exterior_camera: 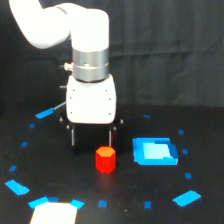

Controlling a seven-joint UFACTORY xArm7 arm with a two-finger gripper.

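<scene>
A small red block (pixel 105 160) with a many-sided outline stands on the black table near the middle of the view. Just behind it and slightly to its left is my gripper (pixel 92 146), pointing down from the white hand. Its dark fingers look spread apart, with nothing seen between them, though they blend into the black background. Whether the right finger touches the block cannot be told from here. To the right of the block lies a white square with a blue border (pixel 141 142).
A white patch edged with blue (pixel 53 213) lies at the bottom left, cut off by the frame. Blue tape strips (pixel 186 198) and small blue marks are scattered flat on the table. A dark curtain (pixel 170 60) hangs behind.
</scene>
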